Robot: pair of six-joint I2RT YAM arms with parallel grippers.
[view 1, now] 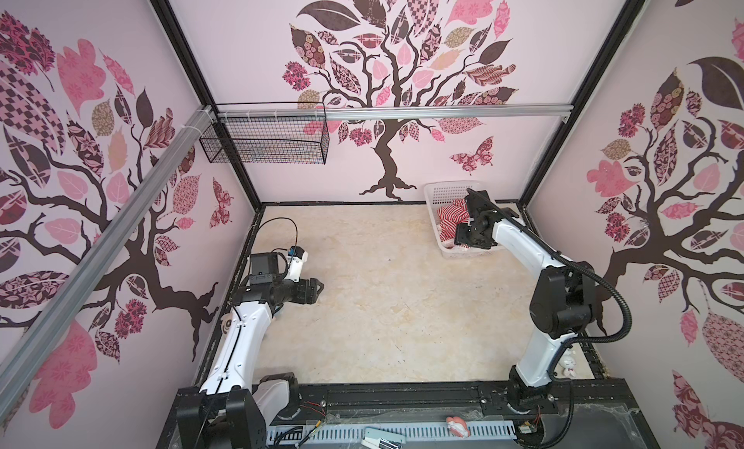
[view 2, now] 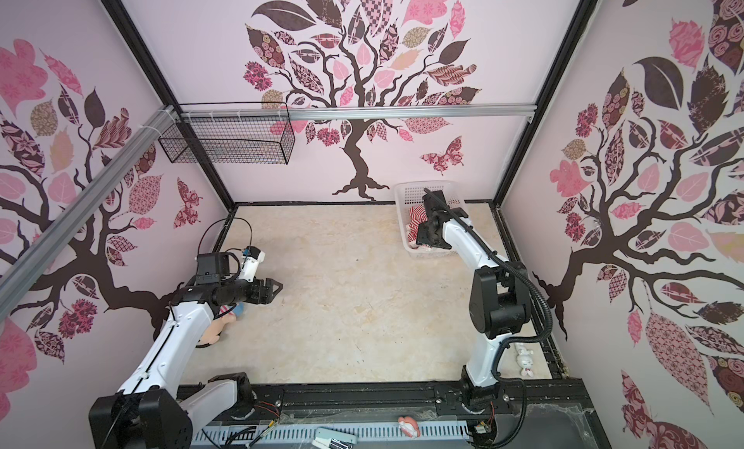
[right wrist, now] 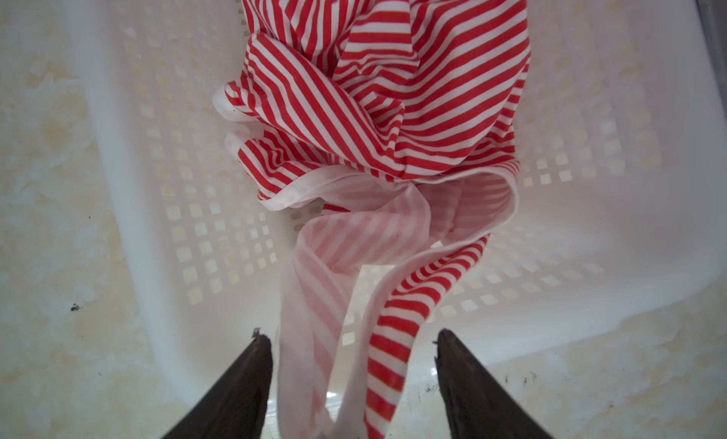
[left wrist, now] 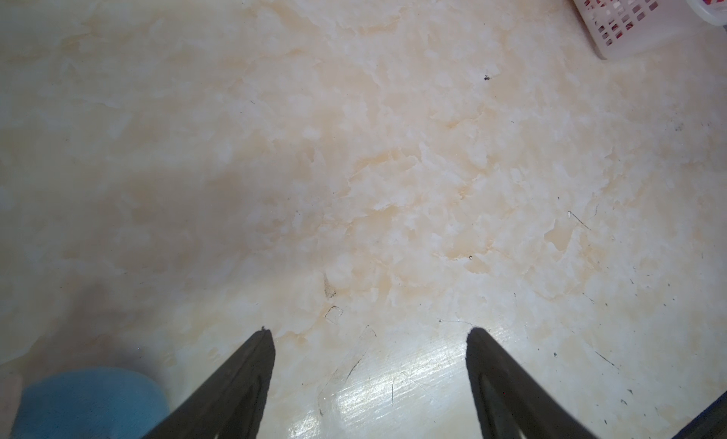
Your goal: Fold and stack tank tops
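A white plastic basket (view 1: 434,201) at the back right holds crumpled red-and-white striped fabric (right wrist: 386,83), a pale edge of which trails toward the near wall. My right gripper is down over the basket, open, its fingers either side of that trailing strip without closing on it. My left gripper stands over the bare table at the left, fingers apart with nothing between them.
A black wire basket (view 1: 263,139) hangs from the rail at the back left. A blue object (left wrist: 91,405) lies under the left arm at the table's edge. The middle of the table (view 2: 341,294) is clear.
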